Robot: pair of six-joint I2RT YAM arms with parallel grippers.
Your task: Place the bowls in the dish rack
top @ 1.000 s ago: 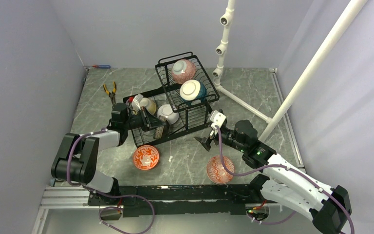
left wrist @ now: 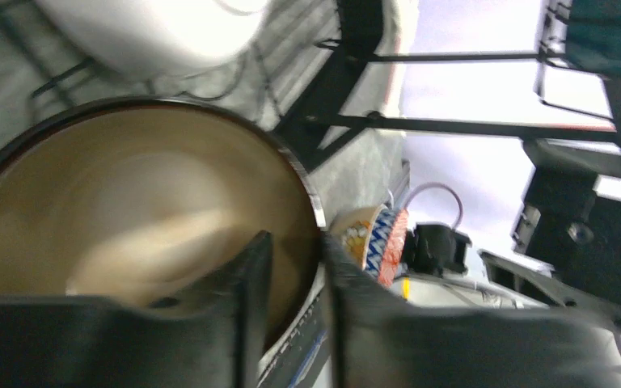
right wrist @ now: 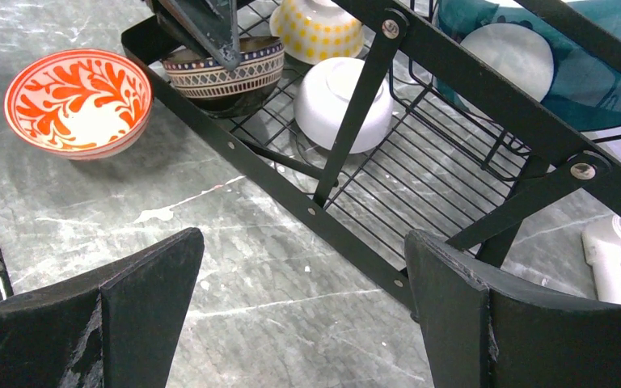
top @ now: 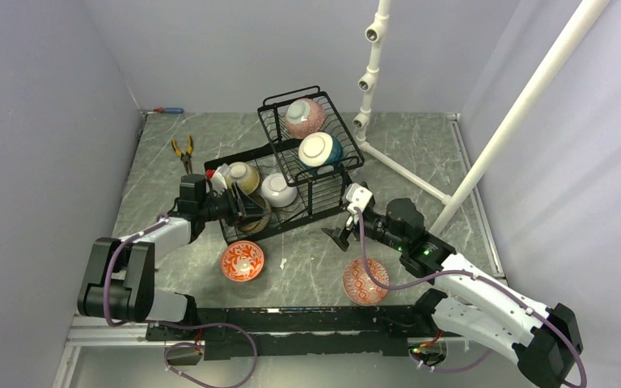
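My left gripper [top: 244, 212] is at the lower left of the black dish rack [right wrist: 307, 212], over a dark patterned bowl [right wrist: 222, 77] with a tan inside [left wrist: 137, 202]; its blurred fingers are at the rim, part open. A yellow bowl [right wrist: 315, 28] and white bowl [right wrist: 344, 101] lie beside it. On the upper tier are a pink bowl [top: 307, 121] and teal bowl [top: 327, 153]. An orange bowl [top: 242, 260] and patterned bowl [top: 362, 283] rest on the counter. My right gripper [top: 337, 238] stands open and empty beside the rack.
Pliers [top: 186, 149] and a screwdriver [top: 168, 110] lie at the back left. White pipes [top: 404, 174] stand right of the rack. Bare counter lies in front, between the two loose bowls.
The left arm has moved slightly left and toward the front; the dark bowl under its gripper has gone from tilted to lying flatter in the rack. The right arm is nearly still.
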